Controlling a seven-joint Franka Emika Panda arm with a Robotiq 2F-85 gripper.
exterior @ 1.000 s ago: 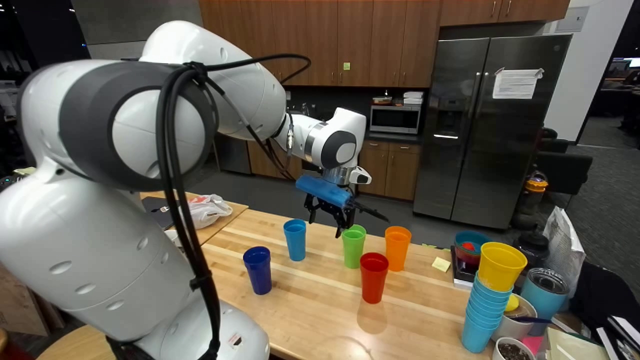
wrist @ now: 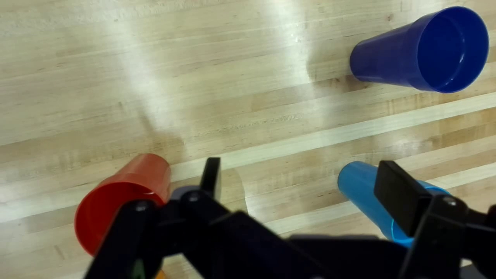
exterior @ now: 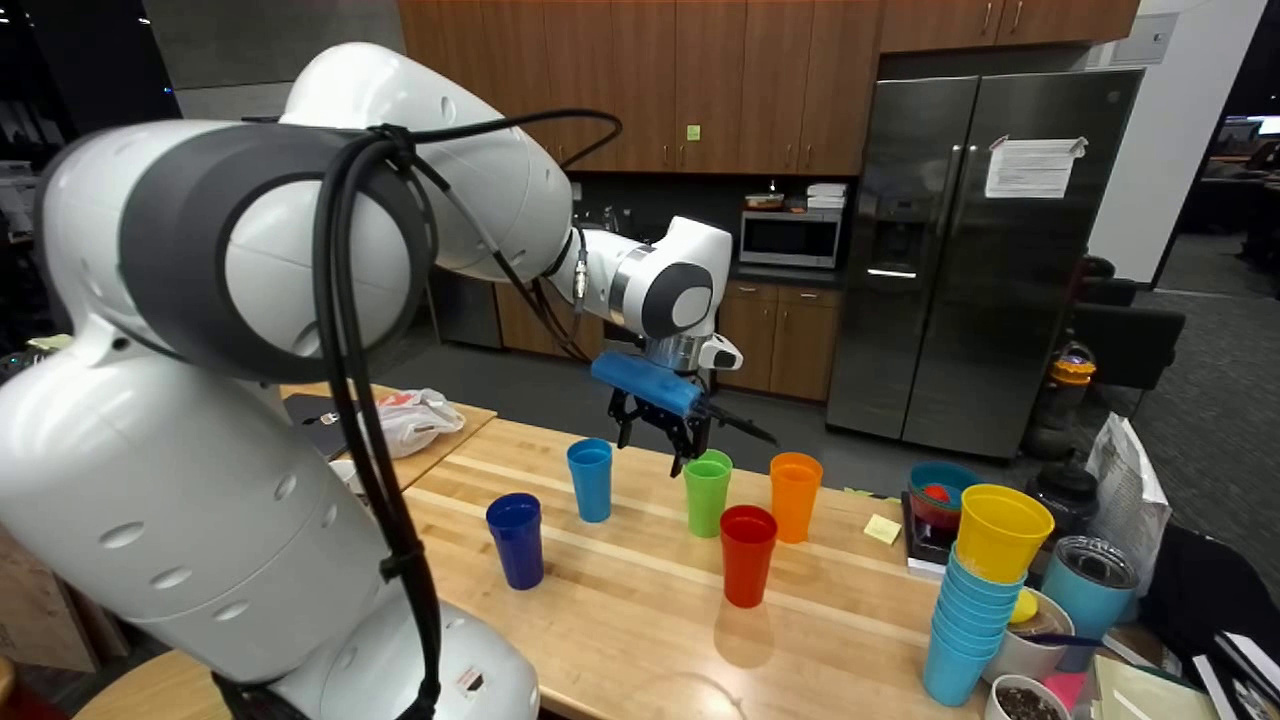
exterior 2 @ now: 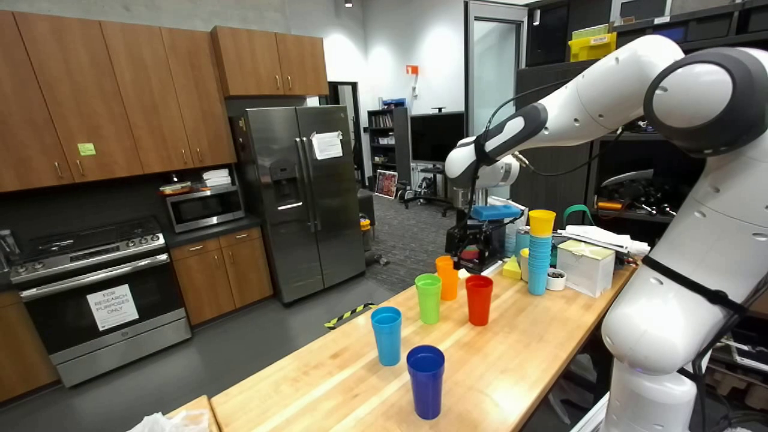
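Note:
Above the table hangs my gripper (exterior: 649, 446), its fingers spread wide with nothing between them; in the wrist view one finger pad (wrist: 212, 179) shows near the red cup and the other near the light blue cup. On the table stand a dark blue cup (exterior: 516, 542), a light blue cup (exterior: 591, 480), a green cup (exterior: 707, 498), an orange cup (exterior: 794, 492) and a red cup (exterior: 746, 558), all upright. In the wrist view the dark blue cup (wrist: 400, 58) is well clear of the fingers, and the gripper body hides most of the green and orange cups.
A stack of light blue cups topped by a yellow cup (exterior: 1004, 534) stands at the table's right end, among bowls and a tumbler (exterior: 1089, 590). A plastic bag (exterior: 414, 420) lies at the left end. The table's near middle is bare.

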